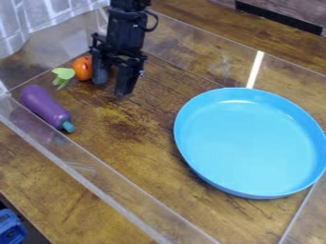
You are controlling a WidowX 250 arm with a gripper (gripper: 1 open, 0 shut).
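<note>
The black gripper [117,74] is low over the wooden table at the upper left, beside a small orange object [83,68] that is partly behind it. Its fingers are open and not shut on anything. A green leafy piece [63,77] lies just left of the orange object. A purple eggplant-like toy [45,107] with a teal tip lies below them.
A large blue plate [249,143] takes up the right side. The middle and lower left of the table [128,181] are mostly clear. Transparent walls edge the work area, and a blue object [8,227] sits at the lower-left corner.
</note>
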